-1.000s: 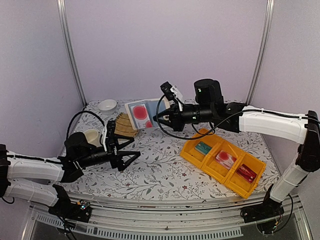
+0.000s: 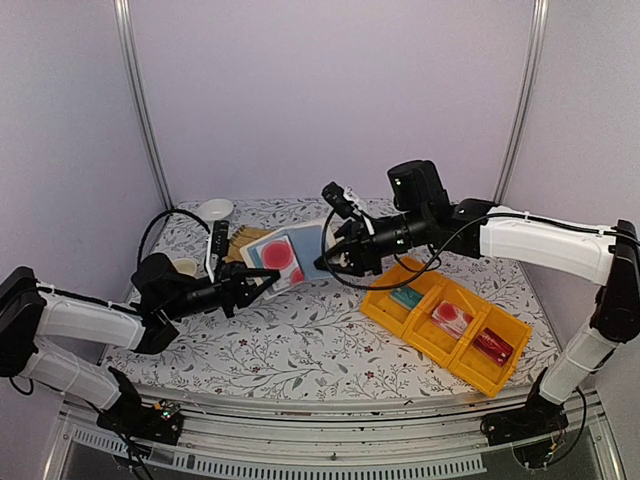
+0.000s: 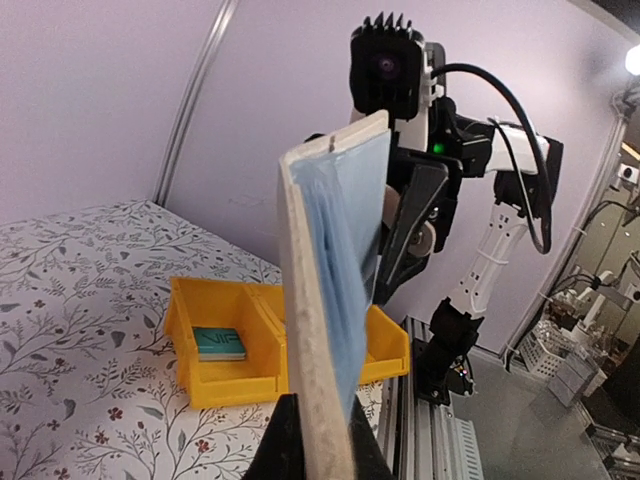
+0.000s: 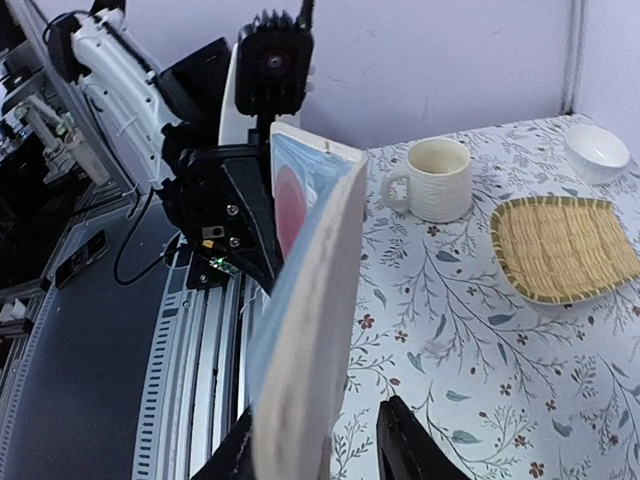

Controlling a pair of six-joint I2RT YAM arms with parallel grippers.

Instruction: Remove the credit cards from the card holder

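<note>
The card holder (image 2: 308,243), pale blue with a whitish cover, hangs open above the table between my two arms. A card with a pink round print (image 2: 277,256) shows in its left half. My left gripper (image 2: 270,281) is shut on the holder's left lower edge; in the left wrist view the holder (image 3: 345,260) rises edge-on from between the fingers. At the holder's right side is my right gripper (image 2: 335,262), its fingers parted. In the right wrist view the holder (image 4: 318,290) stands between them, with a gap on the side of the right finger (image 4: 397,440).
A yellow three-part tray (image 2: 418,338) sits at the right, holding a teal card (image 2: 406,297), a pink-and-white one (image 2: 452,318) and a red one (image 2: 492,346). A mug (image 4: 438,180), woven tray (image 4: 565,245) and white bowl (image 2: 215,209) stand left. The front middle is clear.
My left gripper has moved up and right and shut on the holder's edge. The holder has tilted and lowered slightly. My right gripper has shifted a little lower and its fingers have parted.
</note>
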